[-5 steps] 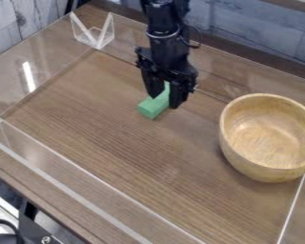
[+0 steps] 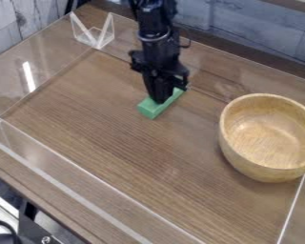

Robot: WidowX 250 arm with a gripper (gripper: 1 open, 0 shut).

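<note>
My black gripper (image 2: 159,84) reaches down from the top centre to a green block (image 2: 156,107) lying on the wooden table. The fingers are shut around the block's upper part; exactly where they touch it is hard to make out.
A large light wooden bowl (image 2: 265,139) sits at the right. A clear plastic object (image 2: 91,29) stands at the back left. The wooden table (image 2: 104,172) is clear in the front and left.
The gripper has shifted slightly left over the green block; the block has hardly moved.
</note>
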